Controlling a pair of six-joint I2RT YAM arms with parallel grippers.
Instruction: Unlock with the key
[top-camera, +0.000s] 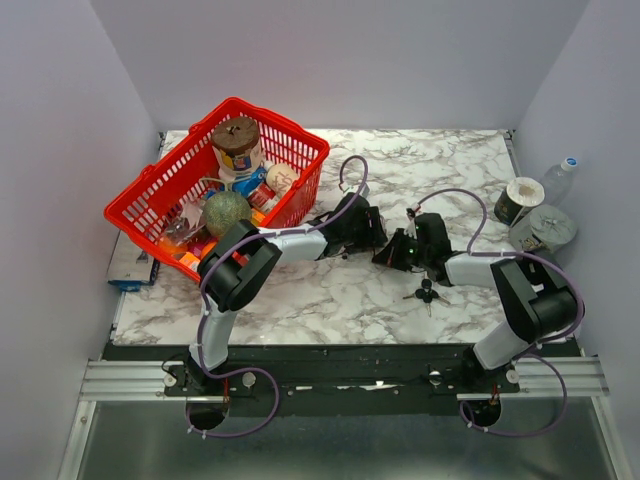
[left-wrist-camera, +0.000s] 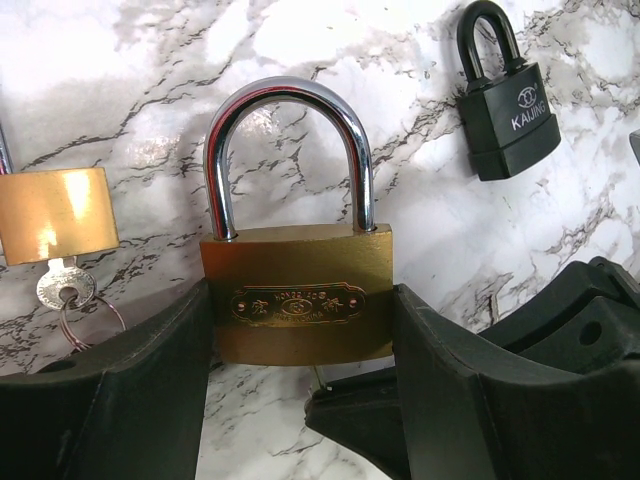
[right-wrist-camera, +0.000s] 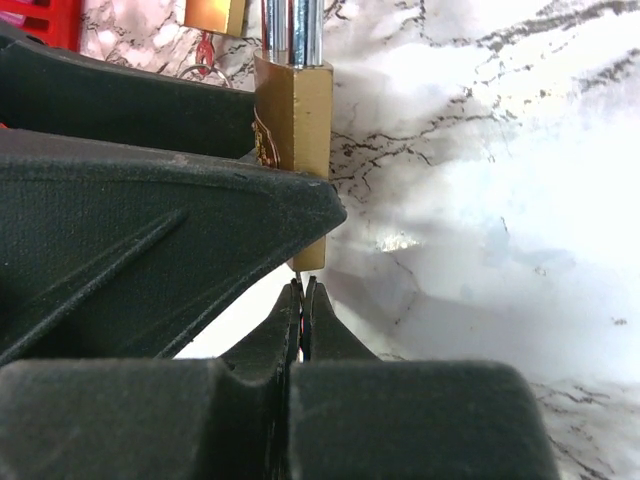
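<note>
A large brass padlock (left-wrist-camera: 297, 290) with a steel shackle is held upright between the fingers of my left gripper, also seen from above (top-camera: 372, 235). In the right wrist view the padlock (right-wrist-camera: 305, 120) appears edge-on, behind a left gripper finger. My right gripper is shut, its tips just below the padlock's bottom face, with a thin metal sliver visible at the tips, likely the key blade; the key itself is mostly hidden.
A small brass padlock with keys (left-wrist-camera: 58, 215) and a black padlock (left-wrist-camera: 508, 120) lie nearby. A red basket (top-camera: 125, 205) fills the left; containers (top-camera: 540, 235) and a bottle stand at right. Loose keys (top-camera: 427, 295) lie in front.
</note>
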